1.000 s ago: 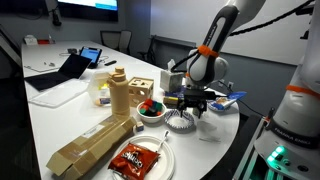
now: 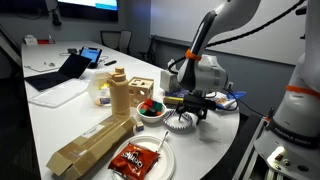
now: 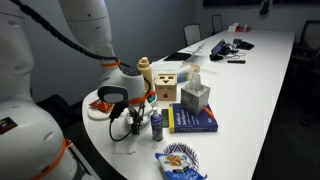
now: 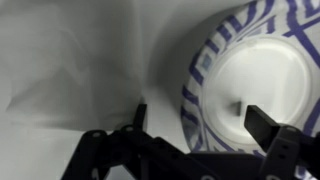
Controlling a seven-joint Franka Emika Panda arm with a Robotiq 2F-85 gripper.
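My gripper is open, its two fingers spread wide in the wrist view. A round white dish [image 4: 262, 82] with a blue patterned rim fills the right of that view. Its near rim runs between the fingers, and the right finger [image 4: 260, 124] overlaps its middle. Whether the fingers touch the dish I cannot tell. In exterior view 1 the gripper [image 2: 195, 112] hangs low over the right side of the dish [image 2: 179, 123]. A pale, thin sheet [image 4: 75, 85] lies on the table to the left of the dish in the wrist view.
A bowl of colorful items [image 2: 152, 108], a tan bottle [image 2: 120, 98] and a plate with a red packet [image 2: 135, 160] stand nearby. A dark bottle [image 3: 156, 126], a blue book [image 3: 193, 118] and a patterned plate with a blue packet [image 3: 178, 166] are also close. Much of the white table is clear.
My gripper has come down toward the table and the patterned dish over the last second. The dish and other objects look unmoved.
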